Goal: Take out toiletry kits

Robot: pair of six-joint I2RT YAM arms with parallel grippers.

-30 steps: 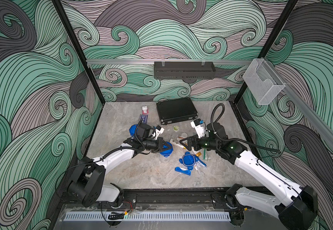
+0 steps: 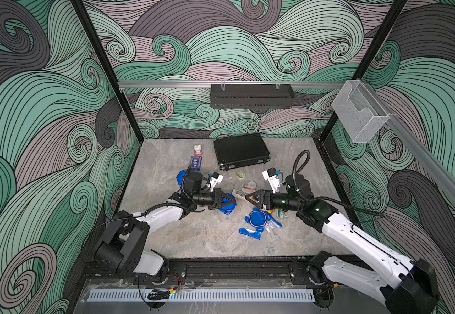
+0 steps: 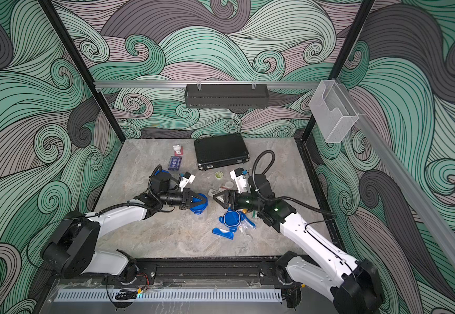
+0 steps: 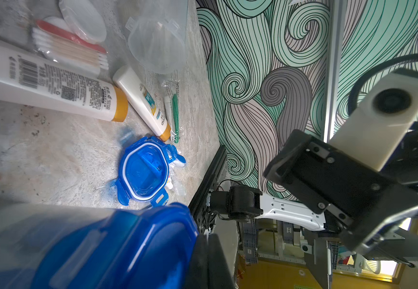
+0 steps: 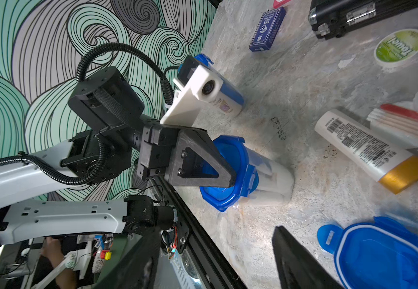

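A clear container [image 5: 272, 180] with a blue lid [image 5: 230, 150] stands on the table. My left gripper is shut, its tips at the lid's rim. In the right wrist view, the left fingers [image 5: 221, 175] lie across the top of that lid. Whether any thin edge is pinched between them is hidden. My right gripper is part open, facing the container from the right with nothing between its fingers. A second blue-lidded container [image 2: 181, 177] stands behind the left arm. An octagonal blue-rimmed piece [image 4: 144, 169] lies on the table in front of the right arm.
White tubes with gold caps [image 5: 363, 144], cotton swabs [image 5: 406, 120] and a green Towel disc [image 5: 400, 46] lie behind and right. At the back are a black case [image 2: 242, 150] and a dark blue box [image 5: 267, 29]. The table's front left is clear.
The right arm has lowered slightly, and its gripper now covers more of the gold cap behind it. The left arm and the lidded container have stayed about where they were.
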